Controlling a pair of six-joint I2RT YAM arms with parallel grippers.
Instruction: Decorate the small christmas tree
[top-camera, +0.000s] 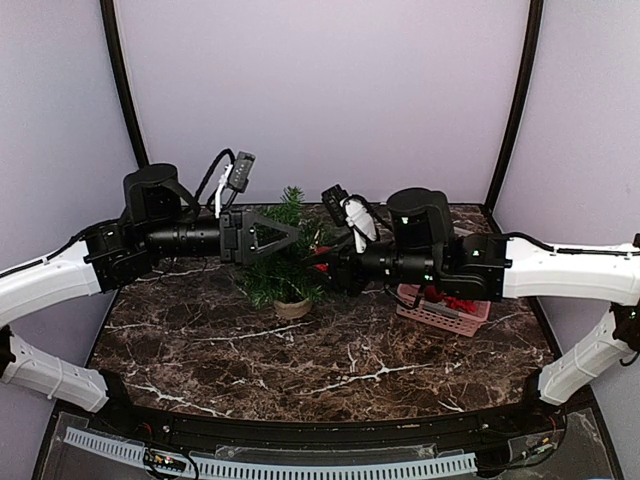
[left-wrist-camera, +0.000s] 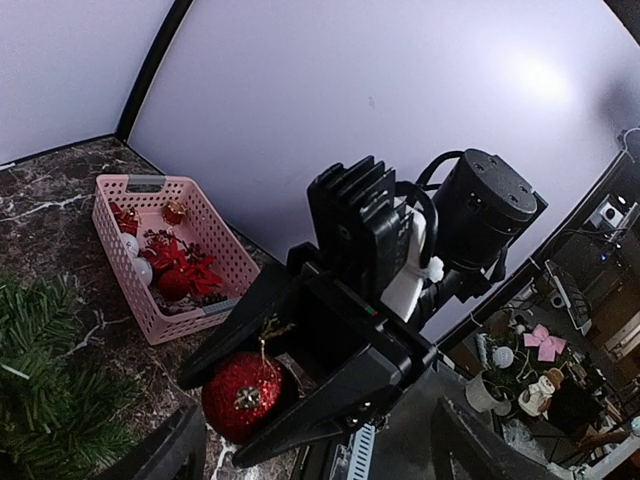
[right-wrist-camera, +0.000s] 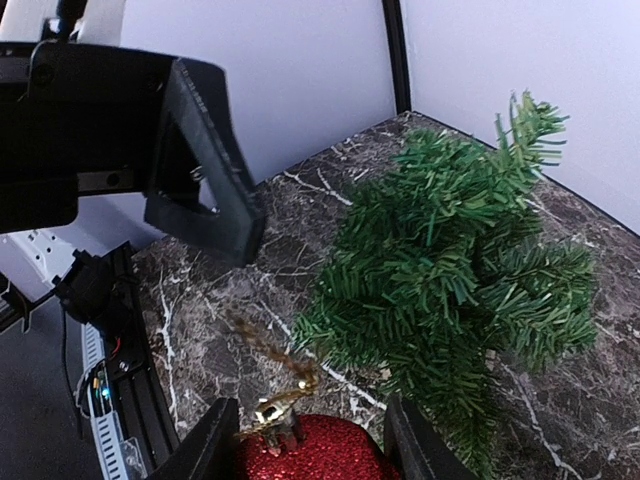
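The small green tree (top-camera: 280, 270) stands in a burlap pot (top-camera: 292, 309) behind both grippers; it also fills much of the right wrist view (right-wrist-camera: 450, 260). My right gripper (top-camera: 325, 258) is shut on a red glittery bauble (left-wrist-camera: 240, 395), whose gold string loop sticks upward. My left gripper (top-camera: 290, 235) stands open above and just left of it, in front of the tree, with nothing between its fingers.
A pink basket (top-camera: 440, 320) at the right holds red and white ornaments and red decorations (left-wrist-camera: 190, 270). The front of the dark marble table (top-camera: 250, 370) is clear. Pale walls enclose the back and sides.
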